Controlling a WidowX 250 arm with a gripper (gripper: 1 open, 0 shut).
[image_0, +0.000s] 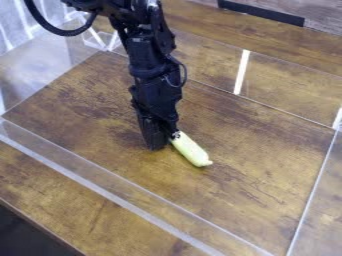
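My black gripper (160, 132) is low over the wooden board near its middle, its tip pointed down at the surface. A pale yellow, elongated object (190, 149) lies on the wood against the gripper's tip, angled down toward the lower right, with its upper end close to or behind the fingers. The fingers are dark and partly hidden, so their state is hard to make out.
The wooden work surface (254, 170) is bordered by clear strips and edges on the left, front and right. Its right half and back left are free of objects. A dark area shows past the bottom-left edge.
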